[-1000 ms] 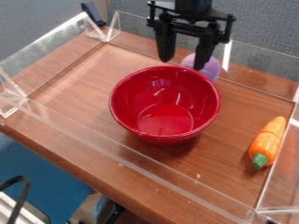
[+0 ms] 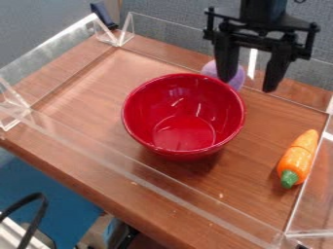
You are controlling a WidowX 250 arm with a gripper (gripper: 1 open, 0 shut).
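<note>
My black gripper [image 2: 250, 64] hangs high at the back right of the table, its two fingers apart with nothing visible held between them. Partly hidden behind its left finger is a light purple round object [image 2: 217, 71]. A red bowl [image 2: 182, 118] sits empty in the middle of the wooden table. An orange carrot with a green tip [image 2: 298, 156] lies to the right of the bowl.
Clear plastic walls border the wooden tabletop [image 2: 97, 97]. The left part of the table is clear. A grey wall stands behind.
My gripper has moved to the right and somewhat lower, now covering part of the purple object. The bowl and carrot have not moved.
</note>
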